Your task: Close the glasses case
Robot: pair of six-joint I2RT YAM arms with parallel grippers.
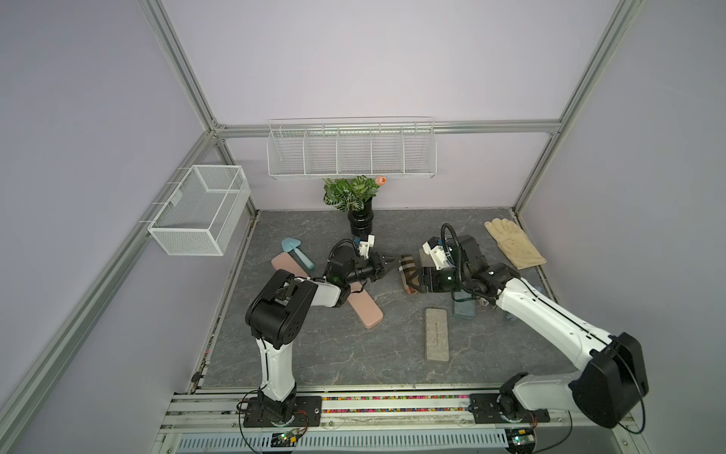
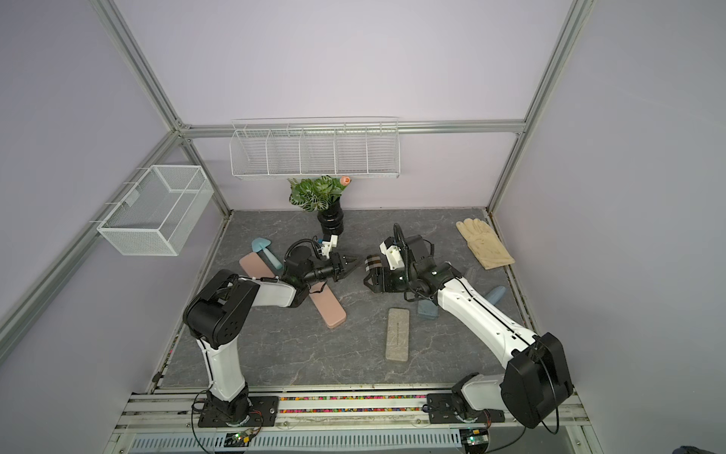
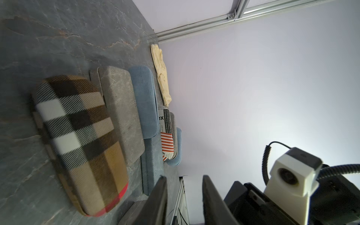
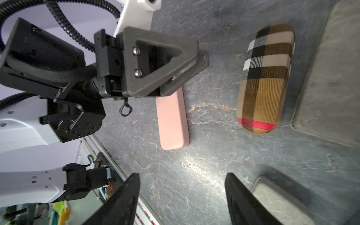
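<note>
A plaid glasses case [image 3: 80, 146], brown, black and white with a red band, lies on the grey table between my grippers, lid down as far as shows [image 4: 266, 78]. My left gripper is left of it, raised; in the left wrist view its fingertips show a narrow gap, with nothing clearly visible between them. My right gripper hovers over the table near the plaid case, its fingers apart with nothing between them. In both top views the right gripper partly hides the case.
Grey [image 3: 121, 112] and blue cases [image 3: 144, 101] crowd right of the plaid case. Pink cases [image 1: 364, 306] lie left, a grey case [image 1: 437, 333] in front, a glove [image 1: 514, 242] at back right, a vase [image 1: 360, 221] behind. The front middle has some free table.
</note>
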